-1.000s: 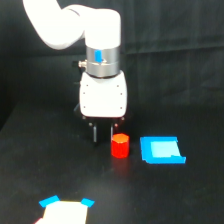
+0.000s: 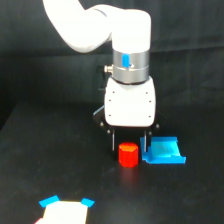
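A small red block [image 2: 128,155], with a roughly hexagonal top, stands on the dark table in the middle of the camera view. My gripper [image 2: 129,143], under a white hand, is right over and behind it, pointing down. Its dark fingers appear apart, one on the left and one on the right of the block. Against the black background their tips are hard to make out, so whether they touch the block is unclear. To the right lies a light blue square bordered with blue tape [image 2: 170,159]; its left part is partly hidden by the gripper.
At the lower left, a pale sheet [image 2: 65,213] with blue tape at its corners is cut off by the frame's bottom edge. Dark, bare table surrounds the block on the left and in front. A black curtain [image 2: 40,60] hangs behind.
The arm has moved right and lower, from left of the red block to over it. The block has shifted slightly right and toward the camera. Part of the blue square is now covered.
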